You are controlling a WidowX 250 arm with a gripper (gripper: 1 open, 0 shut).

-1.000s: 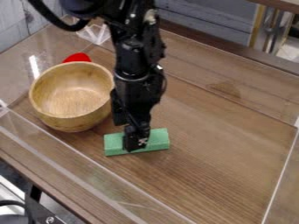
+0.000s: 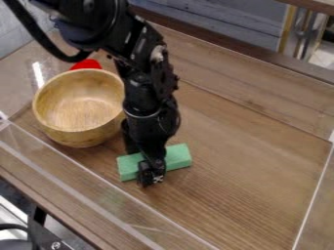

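Note:
My black gripper (image 2: 146, 154) is down over a green rectangular block (image 2: 175, 157) lying on the wooden table in the lower middle. Its fingers reach onto the block and hide part of it; the dark shapes make the exact finger contact hard to see, but the gripper appears open around it.
A wide wooden bowl (image 2: 76, 103) sits left of the gripper. A red object (image 2: 86, 64) lies behind the bowl, partly hidden by its rim. The table (image 2: 248, 146) is clear to the right.
Since a second ago the gripper has come down onto the green block. Over the last second the block has shifted only slightly.

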